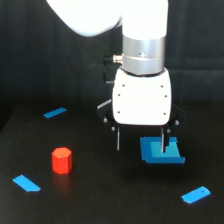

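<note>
My gripper (141, 141) hangs pointing down at the right of centre. Its two thin fingers stand well apart, with nothing visibly held between them. Just beyond the right-hand finger lies a flat blue square (149, 156) on the black surface, with a lighter blue patch (173, 149) on its right part. The finger covers a bit of it, and whether they touch cannot be made out. A red six-sided block (62, 161) stands upright at the left, clear of the gripper.
Blue tape strips mark the surface at back left (55, 113), front left (26, 184) and front right (196, 195). The dark middle and front of the surface are otherwise bare. A black curtain (40, 70) closes off the back.
</note>
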